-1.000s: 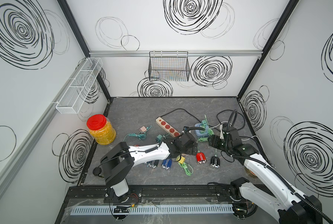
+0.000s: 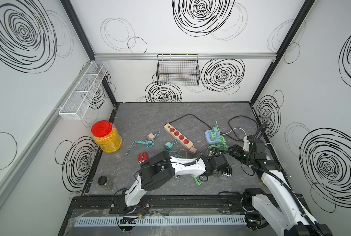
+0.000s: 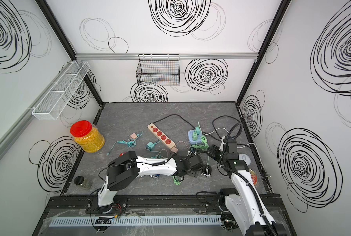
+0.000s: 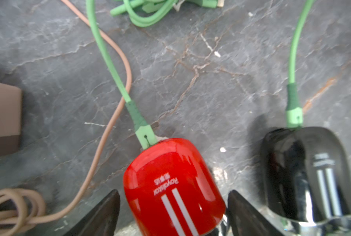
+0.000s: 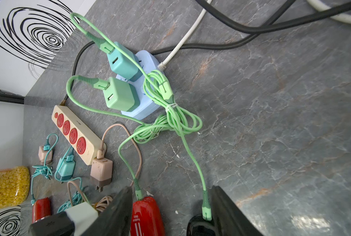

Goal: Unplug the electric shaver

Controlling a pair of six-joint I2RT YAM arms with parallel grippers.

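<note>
A red shaver point(image 4: 175, 181) with a green cable plug point(image 4: 146, 135) in its end lies between the fingers of my left gripper. The fingers stand apart, one close on each side; whether they touch it cannot be told. To its right is a black shaver point(image 4: 309, 173), also with a green cable. My right gripper is open above the grey table, nothing between its fingers. Beyond it, two green chargers point(image 5: 122, 94) sit in a light blue socket block point(image 5: 146, 106), their cables bundled. In the top left view the left arm hides the red shaver.
A beige power strip point(image 2: 179, 134) lies at mid-table. Loose chargers, such as the teal one point(image 5: 66, 167), and cables are scattered to the left. A jar with a red lid point(image 2: 106, 135) stands far left. Bare table lies right of the black shaver.
My left arm has swung right and now covers the red shaver, which showed a second ago. My right gripper has drawn back to the right.
</note>
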